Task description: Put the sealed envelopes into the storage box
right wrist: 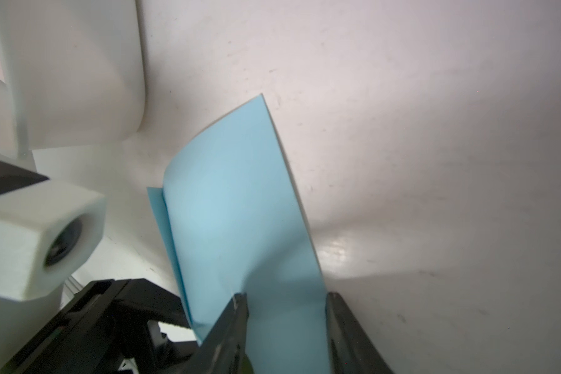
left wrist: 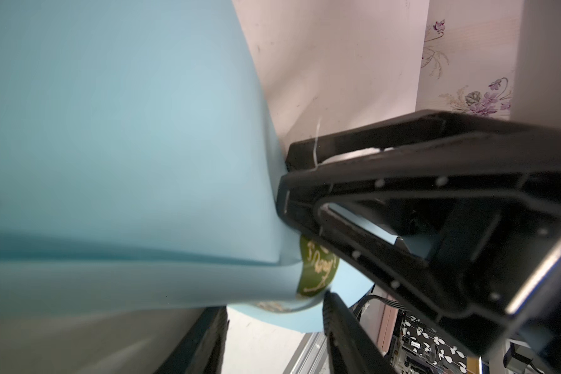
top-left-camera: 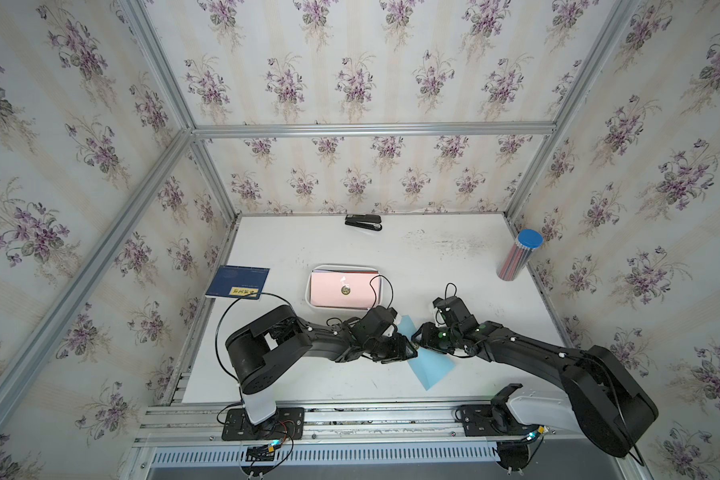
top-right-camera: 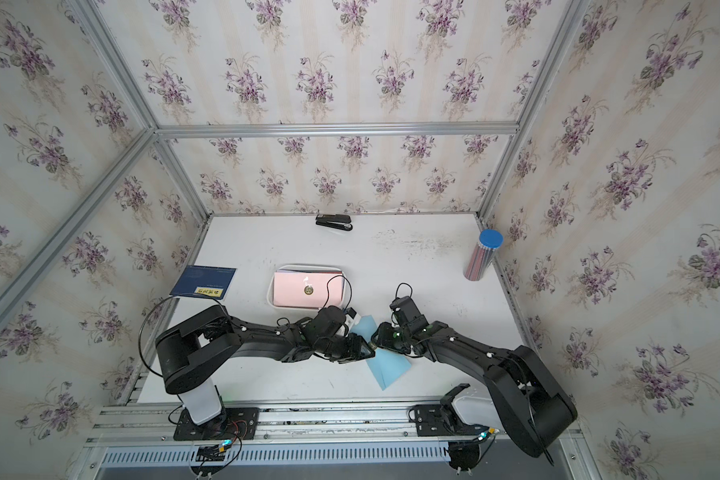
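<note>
A light blue envelope (top-left-camera: 433, 368) with a round green-gold seal (left wrist: 318, 266) lies slanted at the table's front middle, buckled in the left wrist view. My left gripper (top-left-camera: 409, 350) is shut on it near the seal, the paper bowed between its fingers. Close by on the right, my right gripper (top-left-camera: 420, 339) is open. In the right wrist view, the fingers (right wrist: 238, 318) of that gripper straddle part of the blue envelope (right wrist: 243, 212). The white storage box (top-left-camera: 309, 289) stands behind the left arm and contains a pink envelope (top-left-camera: 328, 289) with a round seal. Both arms partly hide the blue envelope.
A dark blue booklet (top-left-camera: 238, 281) lies at the left edge. At the back is a black stapler (top-left-camera: 363, 222), and a blue-lidded container (top-left-camera: 520, 254) stands at the right. Open table lies right of the box. The two grippers nearly touch.
</note>
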